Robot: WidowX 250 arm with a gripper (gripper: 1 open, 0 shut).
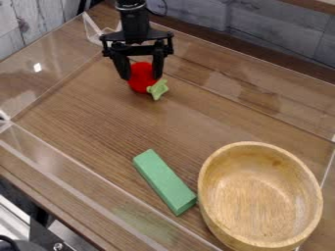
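Observation:
The black gripper (139, 62) is at the top centre, its fingers around or just over a red round object (144, 82) with a small green leafy part (159, 89). Whether the fingers grip it is unclear. A green block (164, 180) lies in the lower middle, and a wide tan bowl (261, 196) sits at the lower right.
The wooden table (78, 127) is otherwise clear across its middle and left. A raised wooden edge runs along the back right, and the table's left edge shows at the lower left.

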